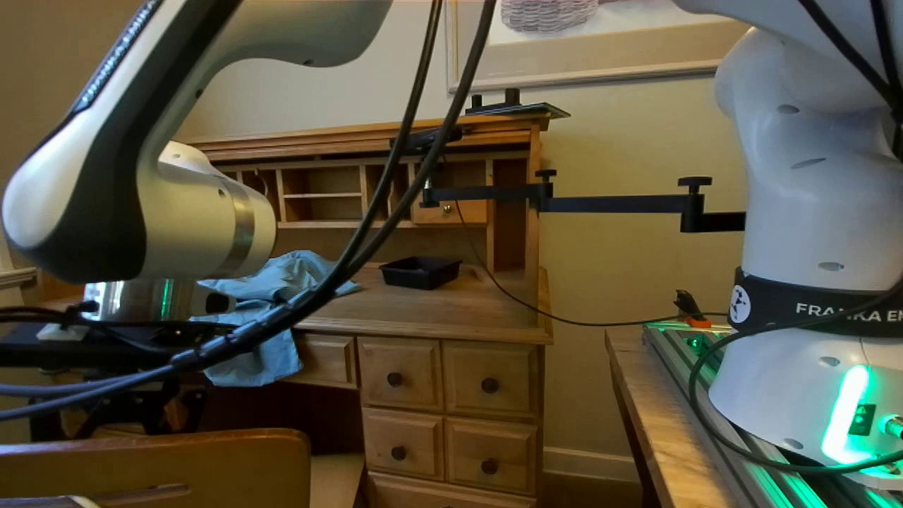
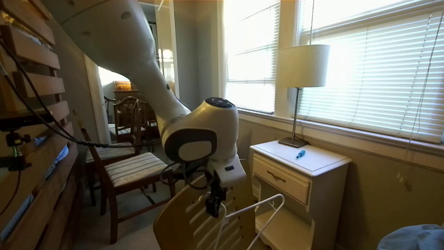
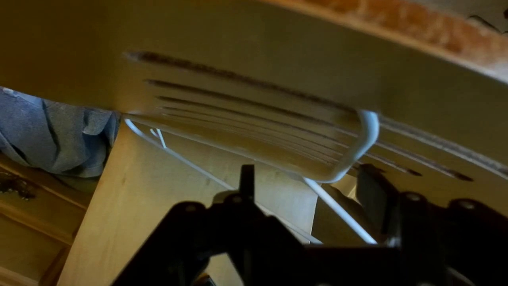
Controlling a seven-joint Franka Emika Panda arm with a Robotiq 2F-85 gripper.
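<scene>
A thin white hanger rests at the wooden chair's back. In the wrist view, its bent white end curves into a slot of the chair back, and a straight bar runs down from it. My gripper is part open, its black fingers standing apart on either side of that bar in the picture. Whether either finger touches the hanger cannot be told. In exterior view 2, the gripper points down beside the hanger's near end. Exterior view 1 hides the fingertips.
A blue cloth and a black tray lie on the wooden desk. By the windows, a white nightstand bears a lamp and a small blue object. A striped chair stands behind the arm.
</scene>
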